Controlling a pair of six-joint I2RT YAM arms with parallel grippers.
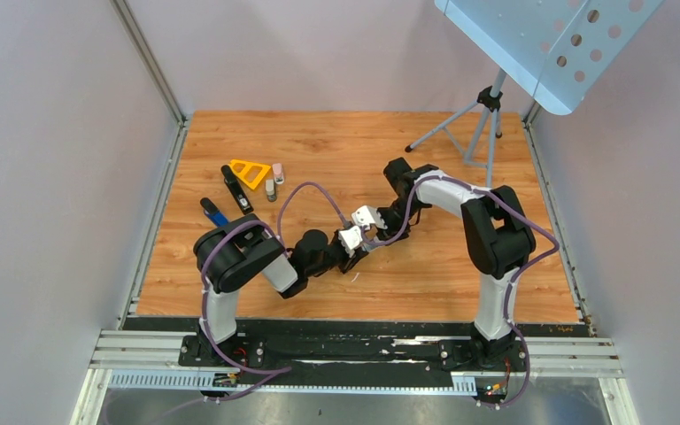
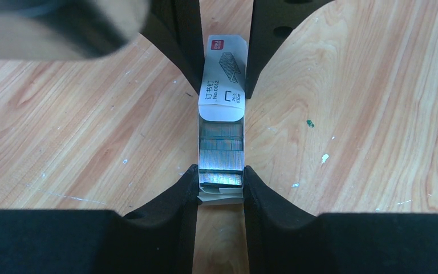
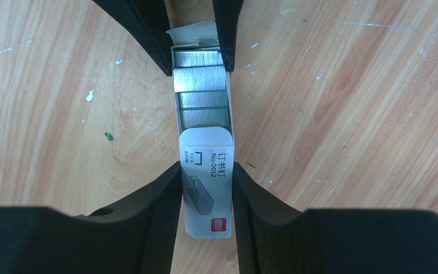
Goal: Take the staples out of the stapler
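Both grippers meet low over the middle of the table on a small white staple box (image 2: 222, 74), its open part showing rows of silver staples (image 3: 201, 80). My left gripper is shut on the box's open end, by a folded paper flap (image 3: 193, 33). My right gripper is shut on the end covered by the printed lid. In the top view the box is mostly hidden by the grippers.
At the back left lie a yellow triangular tool (image 1: 250, 166), a black stapler-like object (image 1: 236, 189), a blue-and-black object (image 1: 213, 211) and two small blocks (image 1: 278, 173). A tripod (image 1: 491, 133) stands at the back right.
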